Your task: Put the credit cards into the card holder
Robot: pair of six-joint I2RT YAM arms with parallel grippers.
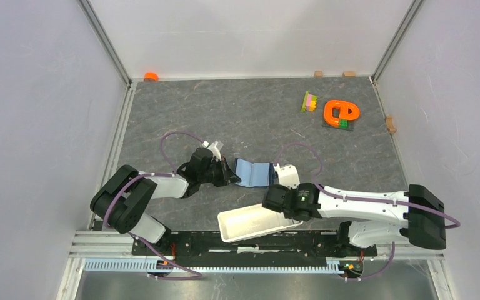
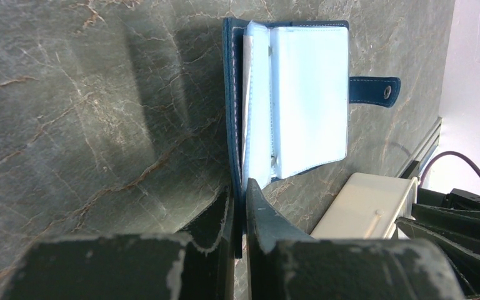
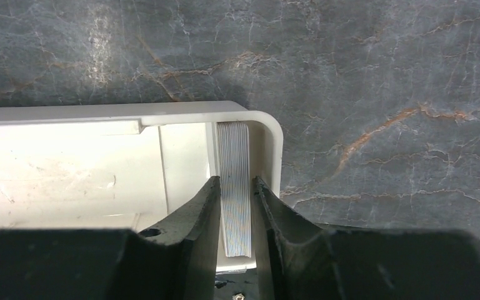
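Observation:
The dark blue card holder (image 2: pixel 234 81) lies spread on the table with its pale translucent sleeves (image 2: pixel 312 94) showing. My left gripper is shut on its near left edge, and the cover and a sleeve stand slightly raised there. A tight stack of credit cards (image 3: pixel 234 144) stands on edge inside the right end of the white tray (image 3: pixel 274 144). Around the stack, my right gripper has one finger on each side and is shut on the cards. From above, the holder (image 1: pixel 253 173) lies between the two arms, behind the tray.
An orange letter-shaped toy (image 1: pixel 342 111) and some coloured blocks (image 1: pixel 309 101) sit at the back right. Across the back left the table (image 1: pixel 225 112) is clear. The rest of the tray looks empty.

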